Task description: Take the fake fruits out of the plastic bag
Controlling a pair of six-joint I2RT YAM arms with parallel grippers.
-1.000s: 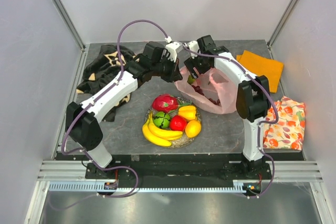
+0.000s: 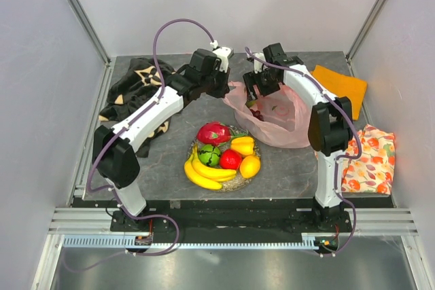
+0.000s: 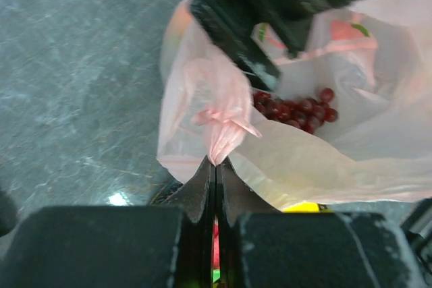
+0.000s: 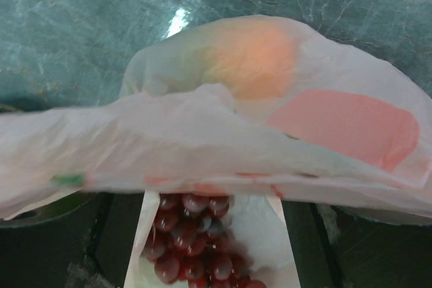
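The pink plastic bag [image 2: 292, 127] sits on the right of the grey table. My left gripper is shut at the bag's gathered rim [image 3: 223, 119], which lies at its fingertips. My right gripper is part open inside the bag's mouth, over red grapes [image 4: 189, 241]; whether they are between or below its fingers I cannot tell. An orange shape [image 4: 253, 59] shows through the plastic. A plate [image 2: 237, 185] holds bananas, a watermelon, a red apple, a yellow pepper, an orange-yellow fruit and a dragon fruit.
A dark patterned cloth [image 2: 126, 96] lies at the left. An orange cloth [image 2: 343, 89] and a fruit-print cloth [image 2: 367, 161] lie along the right edge. The front middle of the table holds the plate.
My left gripper has moved toward the back and slightly left at the bag's rim. The right arm has moved slightly toward the back over the bag.
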